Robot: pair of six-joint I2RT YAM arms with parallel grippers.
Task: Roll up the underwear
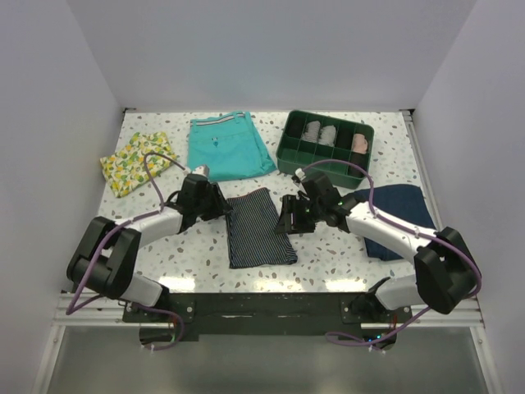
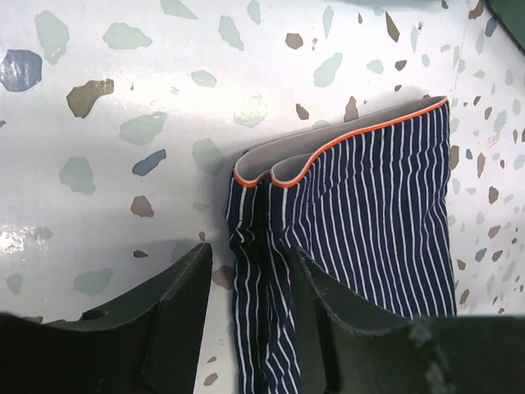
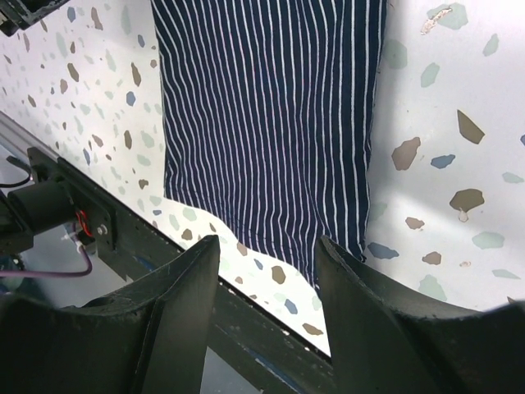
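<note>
The striped navy underwear (image 1: 256, 234) lies flat in the middle of the table, a long edge folded over on its left side, its orange-trimmed band (image 2: 353, 131) at the far end. My left gripper hangs over that folded edge near the far corner, fingers apart, the cloth below between them. My right gripper is above the underwear's near right part, fingers apart over the hem, with no sign of cloth held.
A green divided box (image 1: 293, 145) with rolled items stands at the back right. A teal garment (image 1: 225, 148), a yellow patterned cloth (image 1: 131, 164) and a dark navy cloth (image 1: 398, 213) lie around it. The table's front edge is close below.
</note>
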